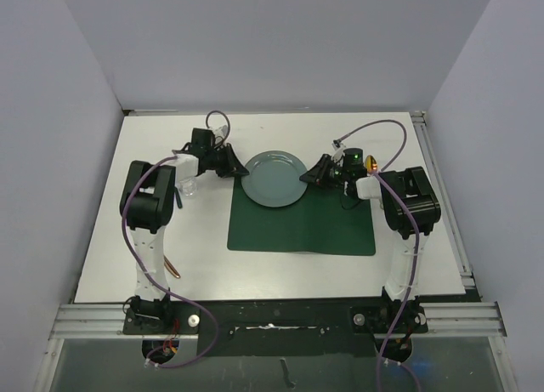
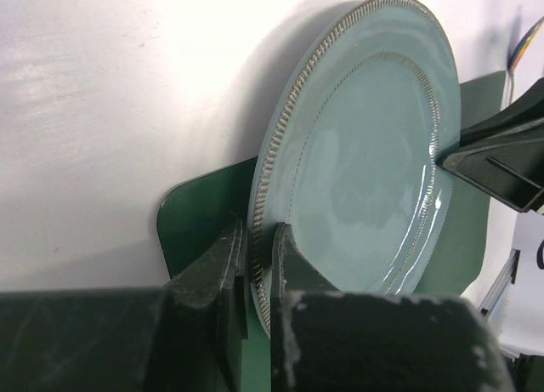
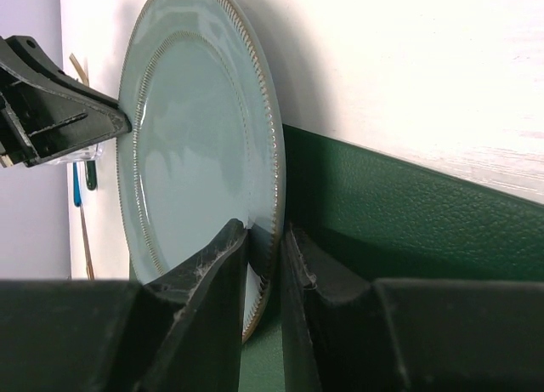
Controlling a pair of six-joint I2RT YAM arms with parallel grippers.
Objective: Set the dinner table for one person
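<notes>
A grey-green plate (image 1: 274, 179) with a beaded rim lies over the upper left of the dark green placemat (image 1: 302, 230), its far edge reaching past the mat. My left gripper is shut on the plate's left rim. At the opposite rim is my right gripper, one finger on either side of the edge with a narrow gap between them; whether it grips the rim cannot be told. Both grippers show in the top view, left (image 1: 244, 171) and right (image 1: 304, 178).
A clear cup (image 1: 188, 186) and a blue-handled utensil (image 1: 178, 198) are by the left arm. Brown sticks (image 1: 172, 269) lie at the front left. A yellow-orange object (image 1: 371, 163) is beside the right gripper. The front of the mat is bare.
</notes>
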